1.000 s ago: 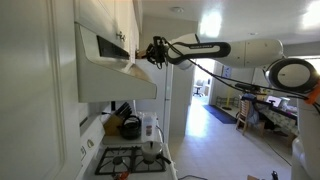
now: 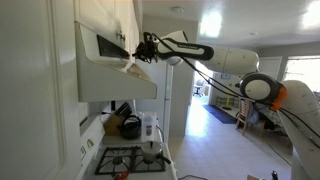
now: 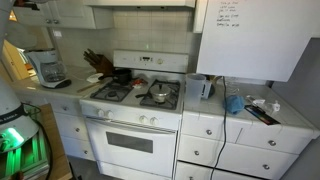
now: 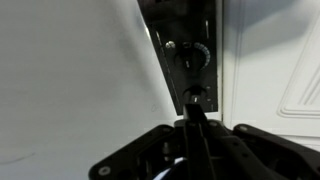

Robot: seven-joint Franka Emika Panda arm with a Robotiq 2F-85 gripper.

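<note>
High by the white range hood (image 2: 112,85), my gripper (image 2: 136,52) points at the hood's dark control panel (image 2: 112,48). In the wrist view this black panel (image 4: 180,45) carries a round dial (image 4: 200,55) and a knob (image 4: 195,95) at its lower end. The gripper is shut, its fingertips at that knob; nothing shows between them. I cannot tell whether they touch the knob. In exterior view 2 the gripper is out of view.
Below stands a white stove (image 3: 133,115) with a pot (image 3: 160,93) on its top. White cabinet doors (image 4: 275,65) lie right beside the panel. A knife block (image 3: 102,63) and a blue-grey pitcher (image 3: 195,88) stand on the counters.
The arm has shifted left toward the hood panel, and its elbow has swung left and a little lower.
</note>
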